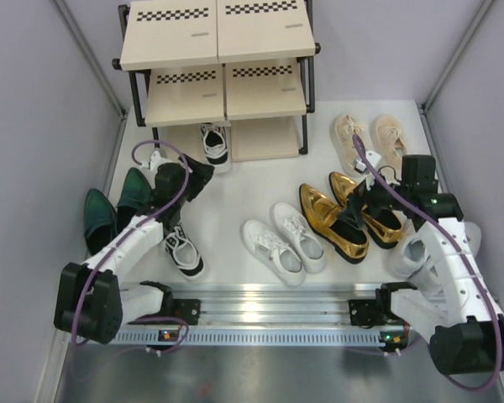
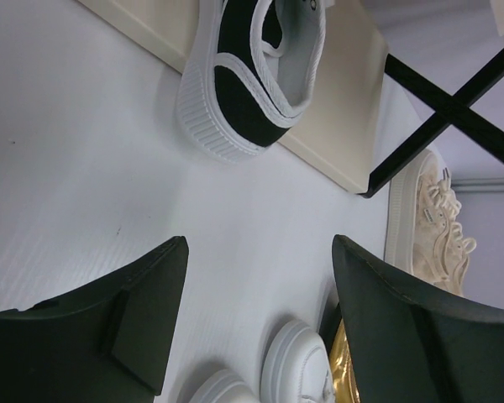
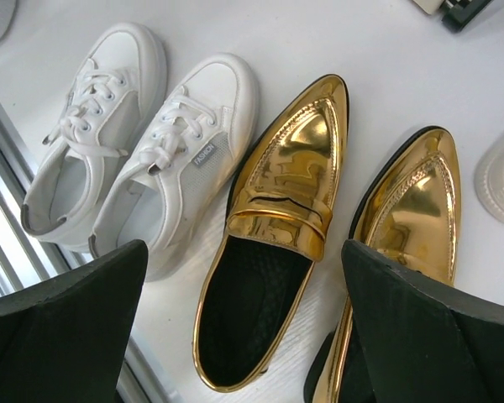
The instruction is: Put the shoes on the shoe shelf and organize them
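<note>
A black-and-white sneaker (image 1: 216,149) (image 2: 248,105) rests at the bottom shelf board (image 1: 265,138). My left gripper (image 1: 191,180) hangs below it, open, nothing between the fingers. A second black-and-white sneaker (image 1: 185,252) lies at the front left, partly behind the left arm. Green shoes (image 1: 99,217) are at the left edge. White sneakers (image 1: 273,250) (image 3: 176,159) and gold loafers (image 1: 323,218) (image 3: 290,168) lie centre-right. My right gripper (image 1: 361,201) is open over the loafers, holding nothing.
The shelf rack (image 1: 218,34) stands at the back. Beige shoes (image 1: 391,138) sit right of it; more white shoes (image 1: 407,252) lie under the right arm. The floor between the shelf and the white sneakers is clear.
</note>
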